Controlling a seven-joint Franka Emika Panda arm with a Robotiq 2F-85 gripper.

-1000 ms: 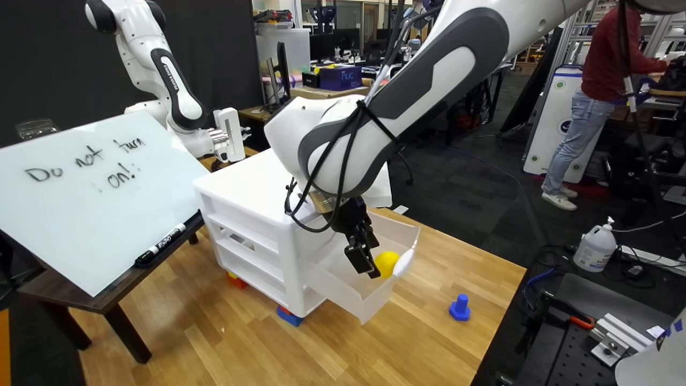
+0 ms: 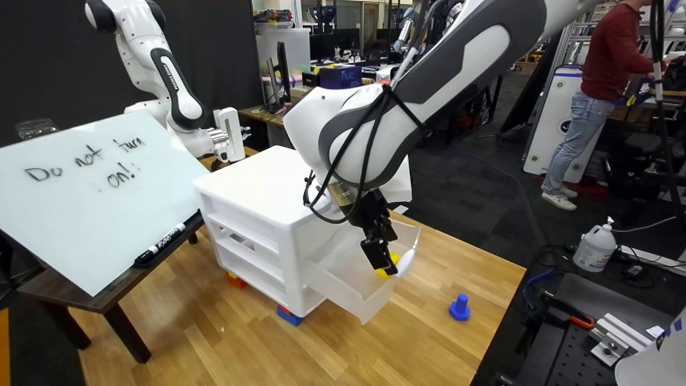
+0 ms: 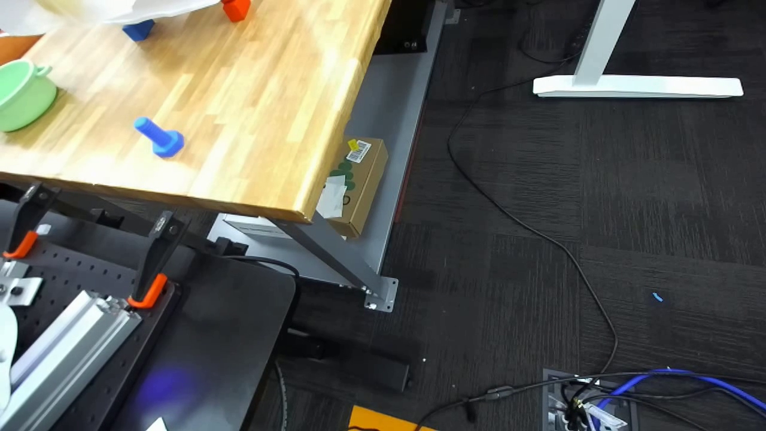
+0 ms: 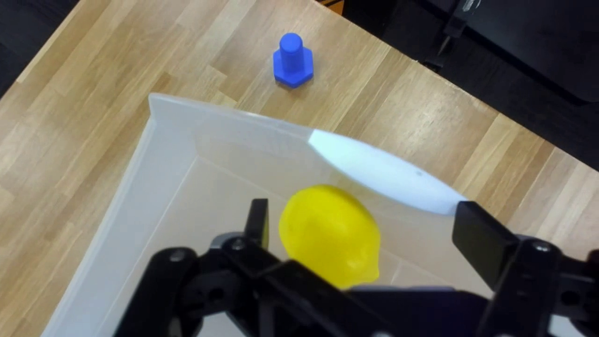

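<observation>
A yellow, lemon-like object [image 4: 330,236] lies on the floor of the pulled-out translucent drawer [image 4: 163,208], near its front wall. In the wrist view my gripper stands open, one finger on each side of the yellow object, with a wide gap on the right. From exterior view 1 the gripper [image 2: 379,254] reaches down into the drawer and hides part of the yellow object [image 2: 387,264]. The drawer belongs to a white drawer unit [image 2: 257,193]. Whether a finger touches the yellow object I cannot tell.
A blue bolt [image 2: 460,307] stands upright on the table beyond the drawer. The drawer's front wall carries a white handle [image 4: 387,171]. A tilted whiteboard [image 2: 96,186] stands left of the unit. A green pot [image 3: 25,93] shows in exterior view 2. Bare tabletop surrounds the bolt.
My gripper has moved to the right in exterior view 1, toward the drawer's front, and now covers part of the yellow object. The drawer and bolt have not moved.
</observation>
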